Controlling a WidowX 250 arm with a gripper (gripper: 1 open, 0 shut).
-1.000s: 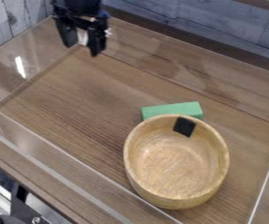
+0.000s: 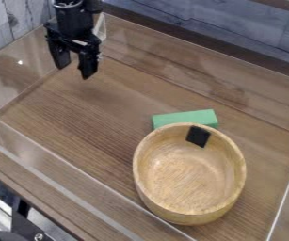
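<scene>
My gripper (image 2: 75, 58) is at the upper left of the camera view, a dark shape low over the wooden floor, open, with nothing clearly held. A large round tan bowl (image 2: 185, 186) sits at the lower right, with a small black block (image 2: 199, 136) at its back rim. A green block (image 2: 184, 120) lies just behind the bowl, toward the middle right.
The wooden surface (image 2: 109, 132) is clear across the middle and upper right. Pale edging runs along the left side, near the gripper.
The gripper has come down and slightly toward the viewer at the upper left, after moving left from a second ago. The bowl and blocks stay where they were.
</scene>
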